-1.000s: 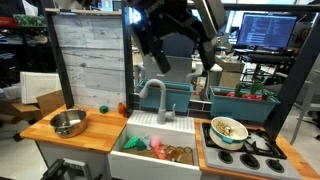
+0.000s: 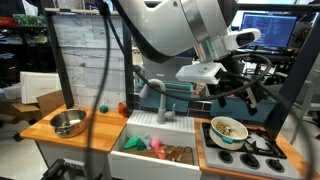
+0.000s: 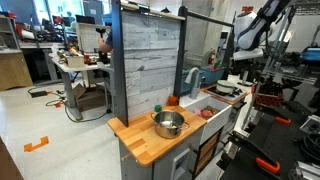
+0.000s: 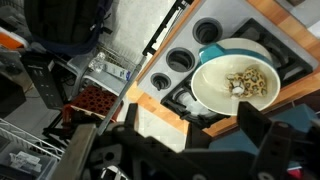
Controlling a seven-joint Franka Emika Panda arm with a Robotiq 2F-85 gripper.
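A pale pot (image 2: 228,130) with a teal edge rests on the stove at right. In the wrist view, the inside of the pot (image 4: 211,82) holds a small heap of tan, pasta-like pieces (image 4: 250,82) and a small white bit. My gripper is above the stove, its two dark fingers spread wide, with nothing gripped between them. The pot lies beyond the fingertips, more toward the right one, apparently untouched. In exterior view 1, the black hand hangs above the pot, its fingers hard to make out.
Black stove knobs (image 4: 181,60) line the stove's edge. A metal pot (image 2: 68,122) stands on the wooden counter (image 2: 98,132) at left. Beside the stove, the sink (image 2: 157,156) holds several colourful items. A faucet (image 2: 163,97) rises behind it, and a teal bin (image 2: 236,108) stands behind the stove.
In exterior view 1, the arm has swung to the right and its hand has come over the stove side. The pot and the sink items look unmoved.
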